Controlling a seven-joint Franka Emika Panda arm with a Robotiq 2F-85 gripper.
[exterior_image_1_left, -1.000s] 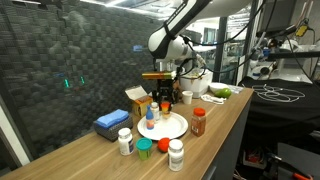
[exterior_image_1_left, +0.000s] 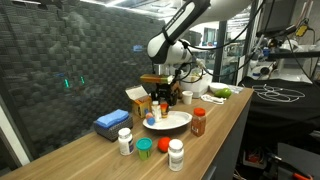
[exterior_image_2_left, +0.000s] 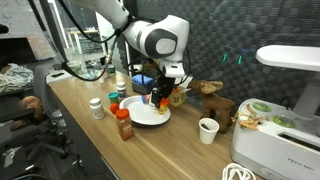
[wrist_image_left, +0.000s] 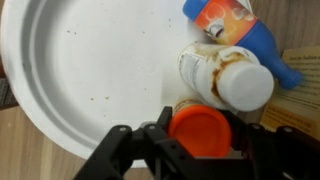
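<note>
In the wrist view my gripper is closed around a small bottle with an orange cap (wrist_image_left: 202, 133), one finger on each side. A white-capped bottle (wrist_image_left: 212, 70) with rusty streaks sits right against it. Beyond that, a blue bottle with an orange label (wrist_image_left: 232, 22) appears to lie on its side. All are at the edge of a large white plate (wrist_image_left: 45, 75). Exterior view 1 shows the gripper (exterior_image_1_left: 164, 104) low over the plate (exterior_image_1_left: 178, 121). Whether the held bottle touches the plate cannot be told.
A red-lidded jar (exterior_image_1_left: 198, 122), a white-lidded jar (exterior_image_1_left: 176, 156), a green-lidded jar (exterior_image_1_left: 144, 147) and a red ball-like item (exterior_image_1_left: 163, 145) stand around the plate. A cardboard box (exterior_image_1_left: 138, 102) and blue tray (exterior_image_1_left: 112, 120) are behind. A white mug (exterior_image_2_left: 208, 130) stands nearby.
The blue bottle, upright beside the gripper before, now shows lower and looks tipped over on the plate. My gripper has shifted only slightly, staying over the plate.
</note>
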